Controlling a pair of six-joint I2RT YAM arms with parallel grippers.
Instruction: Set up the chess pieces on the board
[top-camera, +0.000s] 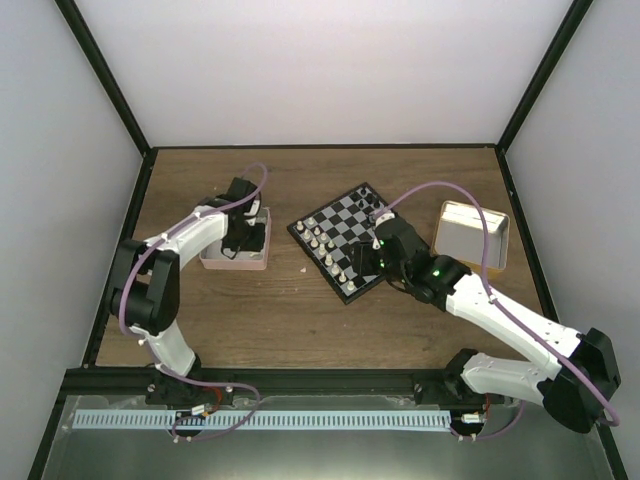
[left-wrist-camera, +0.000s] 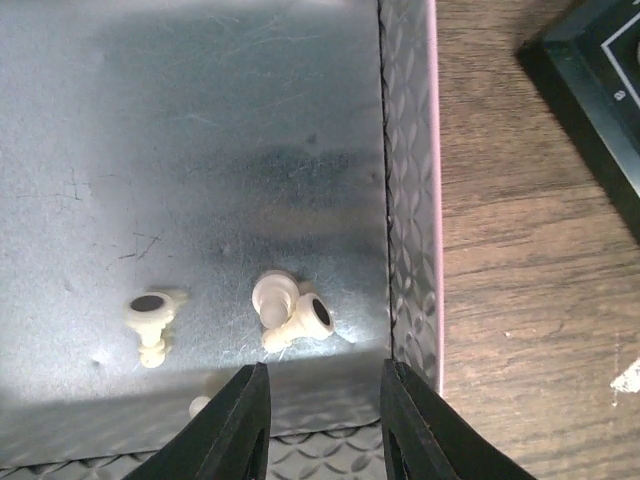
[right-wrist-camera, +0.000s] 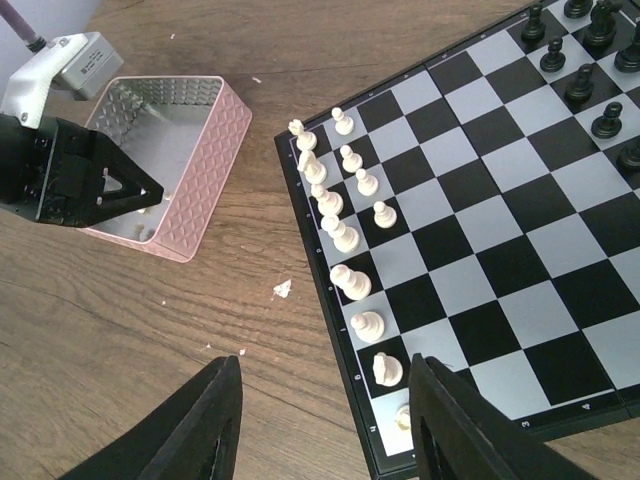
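Note:
My left gripper stands open over the pink-rimmed bin (left-wrist-camera: 435, 180), above loose white pieces: one (left-wrist-camera: 149, 323) at left, two touching (left-wrist-camera: 274, 295) near the middle, one partly hidden (left-wrist-camera: 198, 406) by the gripper's left finger. The chessboard (right-wrist-camera: 533, 378) carries white pieces (right-wrist-camera: 345, 234) along its left side and black pieces (right-wrist-camera: 599, 27) at the upper right. My right gripper is open above the board's near left edge, nothing between its fingers.
An empty-looking tan-rimmed box (top-camera: 470, 236) sits right of the board. Bare wooden table (top-camera: 310, 335) lies in front of the board and between it and the pink bin.

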